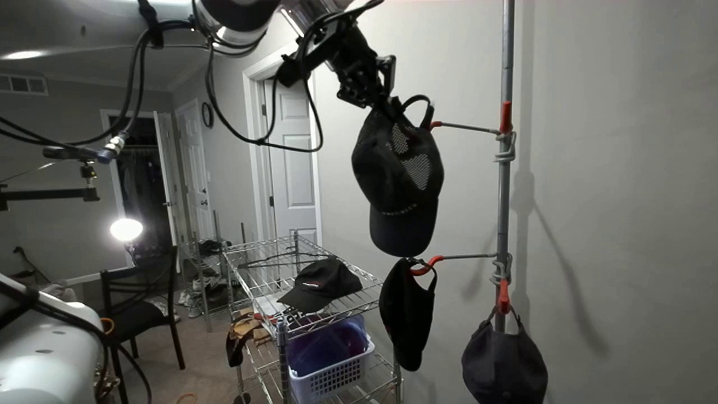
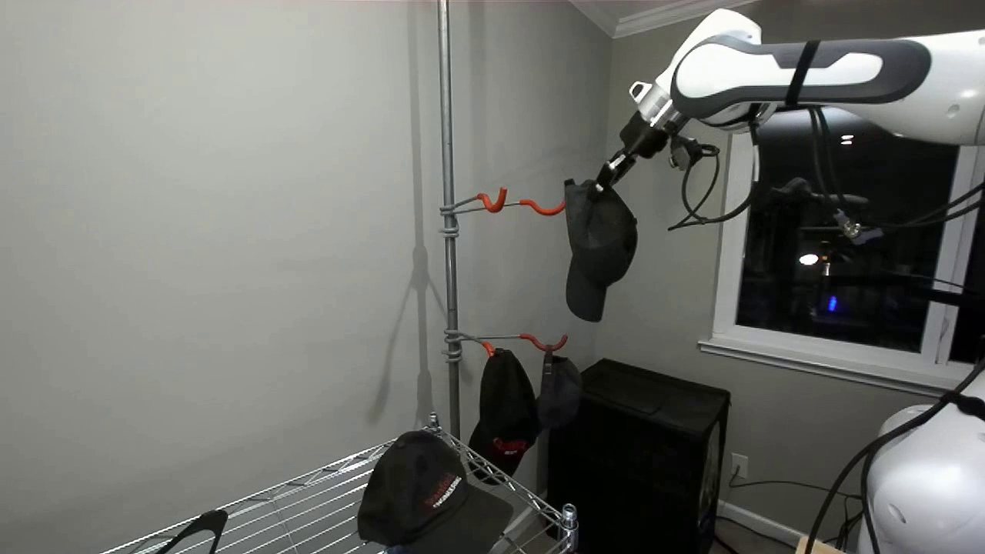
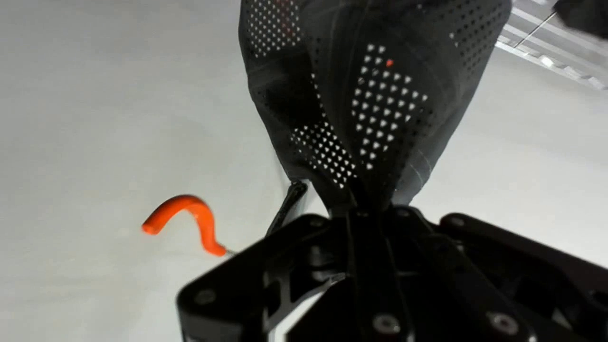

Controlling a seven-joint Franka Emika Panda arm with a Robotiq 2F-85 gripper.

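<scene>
A dark cap with mesh panels (image 1: pixel 397 168) hangs brim down from my gripper (image 1: pixel 389 108), which is shut on its fabric near the back opening. In exterior view 2 the same cap (image 2: pixel 600 240) is beside the tip of an upper red hook (image 2: pixel 542 209); whether the hook enters the strap opening I cannot tell. The wrist view shows the mesh fabric (image 3: pixel 382 108) pinched at the gripper. An orange hook (image 3: pixel 194 211) appears to the left, apart from the cap. The black strap is partly hidden behind the gripper there.
A metal pole (image 2: pixel 447 277) carries upper and lower hooks. Two caps, one black (image 1: pixel 407 316) and one grey (image 1: pixel 505 363), hang from the lower hooks. Another black cap (image 1: pixel 321 284) lies on the wire rack (image 1: pixel 235 269). A second upper red hook (image 2: pixel 492 203) is bare.
</scene>
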